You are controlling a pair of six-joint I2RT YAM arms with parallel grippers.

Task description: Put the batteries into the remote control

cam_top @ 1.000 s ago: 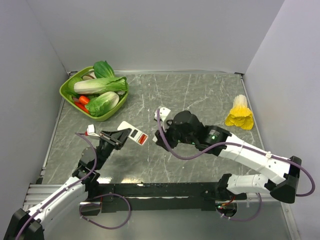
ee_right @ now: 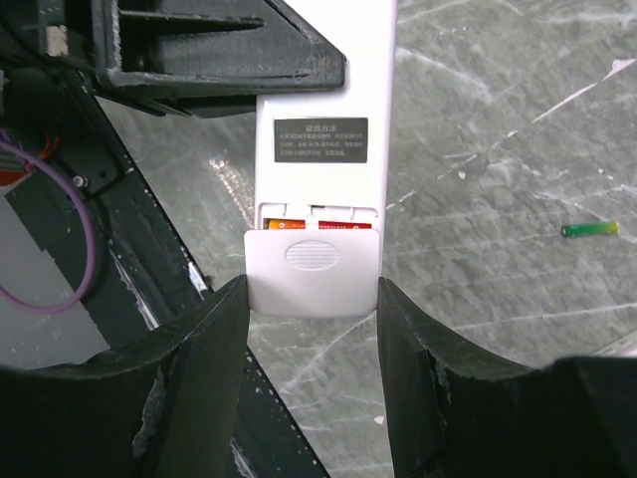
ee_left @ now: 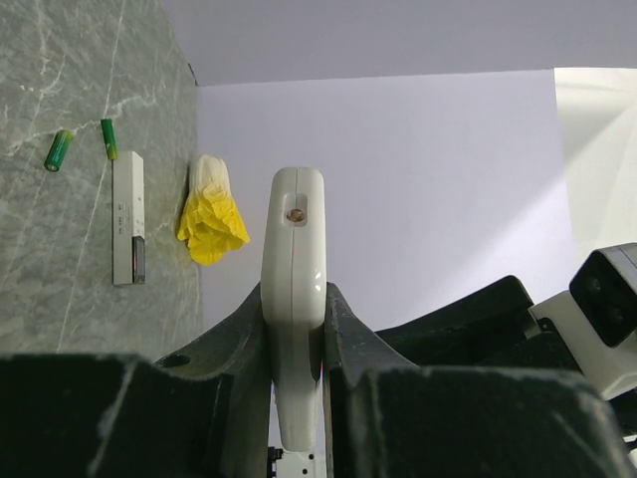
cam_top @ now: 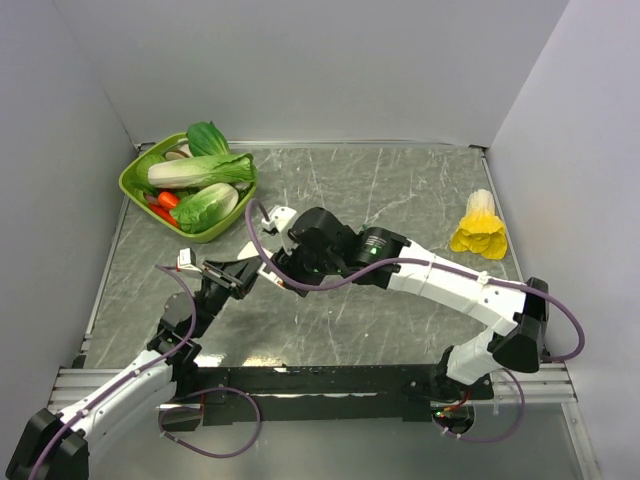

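Observation:
My left gripper (cam_top: 243, 272) is shut on the white remote control (ee_left: 293, 249), which it holds above the table. My right gripper is shut on the white battery cover (ee_right: 312, 269), placed over the remote's open compartment (ee_right: 318, 223), where orange-red batteries show above the cover's edge. From the top the remote is mostly hidden by the right gripper. A green battery (ee_left: 59, 150) and another green one (ee_left: 108, 138) lie on the table beside a long white object with a dark end (ee_left: 128, 216).
A green basket of vegetables (cam_top: 190, 185) stands at the back left. A yellow vegetable-like item (cam_top: 478, 230) lies at the right. The grey marble table (cam_top: 370, 170) is largely clear, with walls around it.
My right gripper has moved left to the remote in my left gripper and now covers its battery end in the top view. The left arm is nearly still.

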